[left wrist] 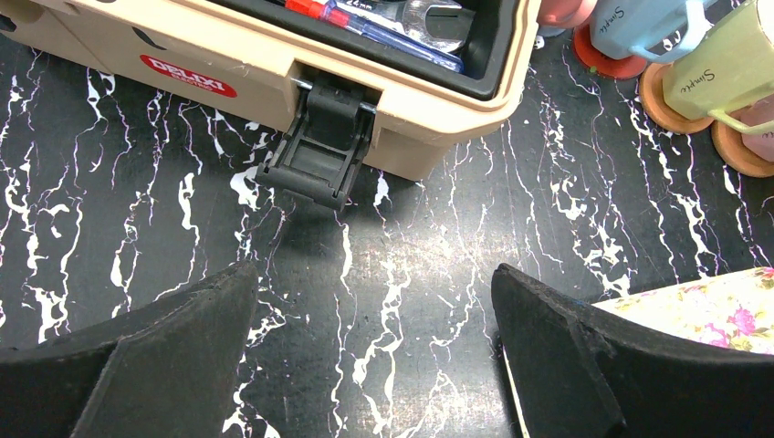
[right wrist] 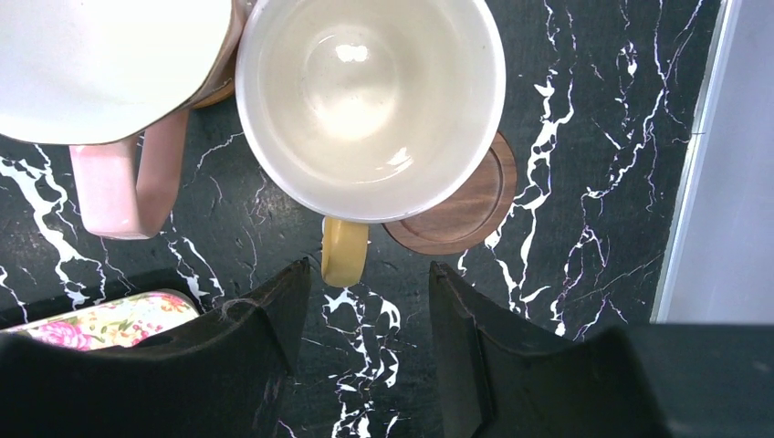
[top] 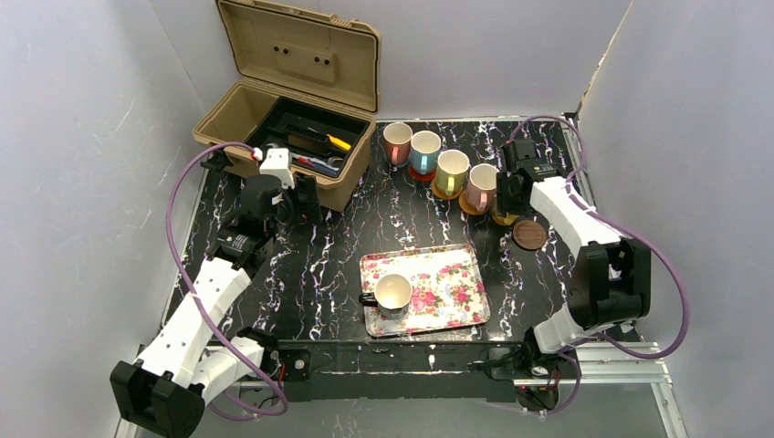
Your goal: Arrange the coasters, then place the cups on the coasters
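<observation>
A yellow-handled cup with a white inside stands under my right gripper, largely hidden by it in the top view. Its handle shows by the gap between the fingers, closer to the left finger; they are apart and not clamped on it. A bare brown coaster lies beside this cup, partly overlapped by its rim in the right wrist view. On the floral tray stands another cup, with a dark handle. Far to the left, my left gripper is open and empty, in front of the tan case.
Red, blue, green and pink cups stand in a row left of the yellow one, several on coasters. The tan case is open with tools inside. Bare table lies between case and tray.
</observation>
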